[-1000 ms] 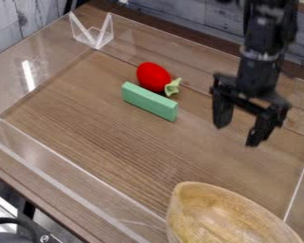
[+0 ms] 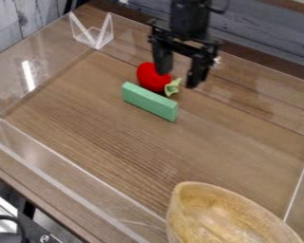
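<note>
My gripper (image 2: 182,59) hangs over the upper middle of the table, blurred, its dark fingers spread open above and around a red strawberry-like object (image 2: 152,74) with a pale green leafy top. A green rectangular block (image 2: 149,101) lies just in front of the red object. Whether the fingers touch the red object I cannot tell.
A large yellow bowl (image 2: 224,218) sits at the bottom right. A white wire-like item (image 2: 94,30) stands at the top left. The wooden table (image 2: 91,152) is otherwise clear in the middle and on the right.
My gripper has moved up and to the left, from the right side of the table to over the red object. The objects on the table look unmoved.
</note>
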